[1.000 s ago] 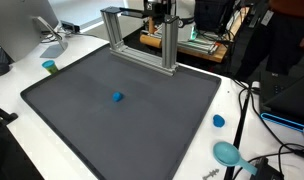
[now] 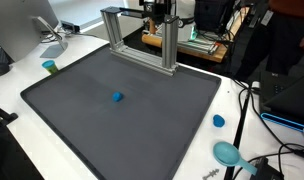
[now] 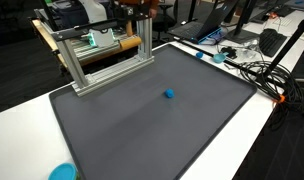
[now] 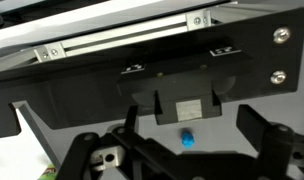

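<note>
My gripper is open in the wrist view, its dark fingers [image 4: 260,132] apart at left and right. Beyond them is a black panel [image 4: 82,92] with a boxy black part at its middle, seen between the fingers; whether they touch it cannot be told. A small blue object [image 4: 187,139] shows on the grey surface below that part. The same blue piece lies alone on the dark grey mat [image 2: 102,115] in exterior view 1 [image 2: 117,97], and as a blue piece [image 3: 170,94] in exterior view 2. The gripper is hard to make out in both exterior views.
A metal-framed rack [image 3: 110,75] stands at the mat's edge. A green cup [image 2: 50,67], a blue lid [image 2: 218,121] and a turquoise scoop [image 2: 228,154] lie off the mat. Cables [image 3: 262,68] run along one side. Most of the mat is clear.
</note>
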